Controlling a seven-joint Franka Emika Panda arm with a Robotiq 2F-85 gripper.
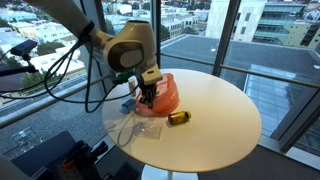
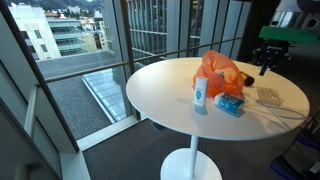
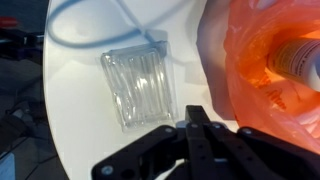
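My gripper is shut, and nothing shows between its fingers. In exterior view 1 the gripper (image 1: 150,101) hangs in front of the orange plastic bag (image 1: 168,92), above the table. A flat, clear ribbed packet (image 3: 138,85) lies on the white table, left of and beyond the fingertips in the wrist view; the packet (image 1: 148,130) appears on the near side in exterior view 1. Inside the open orange bag (image 3: 245,75) is a white bottle with an orange band (image 3: 296,62), at the right of the wrist view.
A yellow and black cylinder (image 1: 179,118) lies right of the bag. In exterior view 2, a white bottle (image 2: 200,93) stands by a blue and white box (image 2: 229,103). The shadow of a cable (image 3: 85,43) loops beyond the packet. The right half of the table (image 1: 220,100) is bare.
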